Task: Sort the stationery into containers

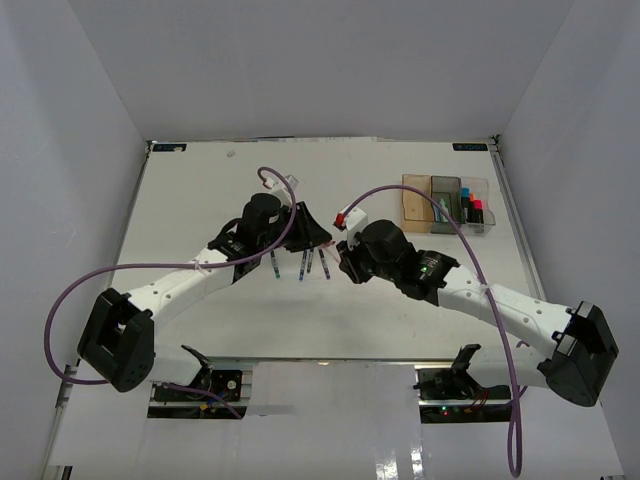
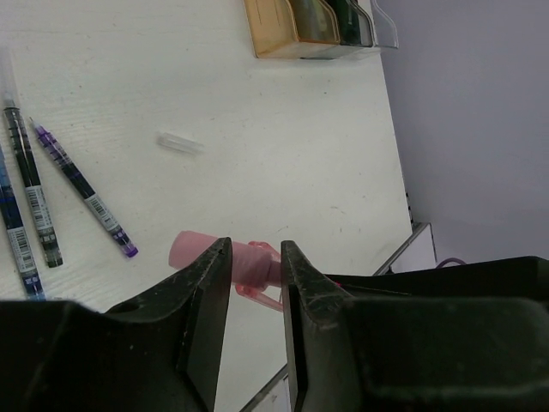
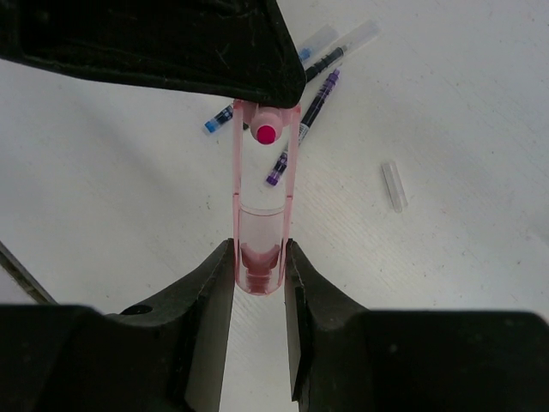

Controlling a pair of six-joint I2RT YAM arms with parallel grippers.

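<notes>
A pink marker-like item is held upright in my right gripper. My left gripper is at its upper end, fingertips around the pink piece; whether they are closed on it I cannot tell. Several pens lie on the white table, among them a purple one, a black one and a blue one. A small clear piece lies apart from them. The container with compartments stands at the back right, holding several items.
The table is clear at the back and left. The front table edge runs below both arms, and a side wall stands beyond the table.
</notes>
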